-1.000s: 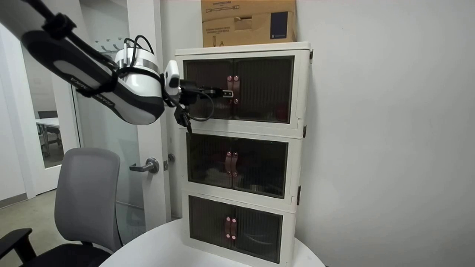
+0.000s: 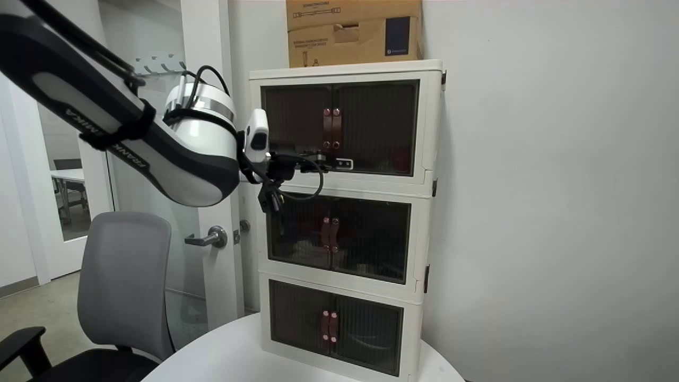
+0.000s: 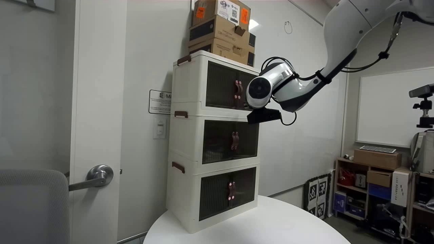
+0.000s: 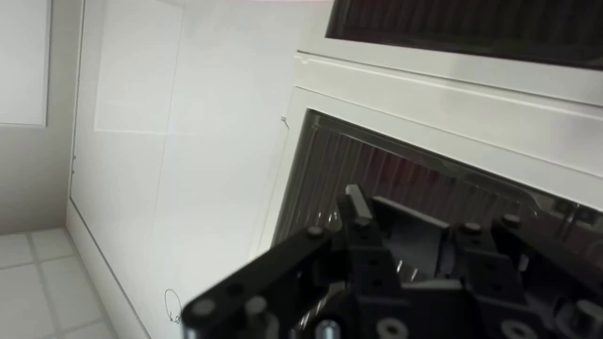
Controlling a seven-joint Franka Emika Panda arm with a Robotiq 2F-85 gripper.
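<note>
A white three-tier cabinet (image 2: pixel 434 127) with dark ribbed doors stands on a round table. On its top tier, paired brown strap handles (image 2: pixel 331 127) run down the middle of shut doors. My gripper (image 2: pixel 344 164) is in front of that tier's lower door area, its tips just below the straps. Through the wrist view, the black fingers (image 4: pixel 415 234) sit close together over the dark door (image 4: pixel 333 164), with nothing clearly seen between them. Their gap is hard to judge. The top straps are not visible there, and exterior view 2 hides the fingertips behind the arm.
Cardboard boxes (image 3: pixel 221 34) are stacked on the cabinet. Below, the middle handles (image 2: pixel 330 234) and bottom handles (image 2: pixel 329 326) stick out from shut doors. A grey chair (image 2: pixel 124 274) and a door lever (image 2: pixel 208 237) lie to the left. Bare table (image 3: pixel 284 217) is free in front.
My gripper has moved down, from beside the top straps to below them, and slightly right. The doors stay shut.
</note>
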